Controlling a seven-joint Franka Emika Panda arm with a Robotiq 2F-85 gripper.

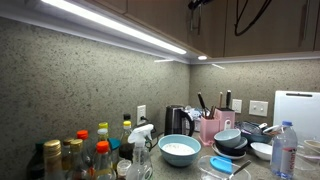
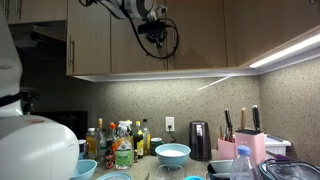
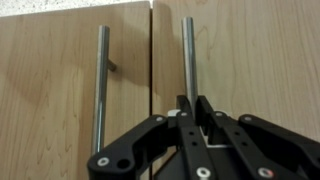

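In the wrist view, a slim metal bar handle on the right-hand wooden cabinet door runs down into my gripper. The fingers are shut on its lower part. A second bar handle stands free on the left-hand door, to the left of the gripper. A narrow dark gap separates the two doors; whether the right one stands slightly ajar, I cannot tell. Exterior view 2 has my arm reaching up to the upper cabinets, the fingers too small to make out there.
Below the cabinets, the counter holds several bottles, a light blue bowl, a black kettle, a pink knife block and a clear water bottle. A cable loops beside the arm. Open air lies between cabinets and counter.
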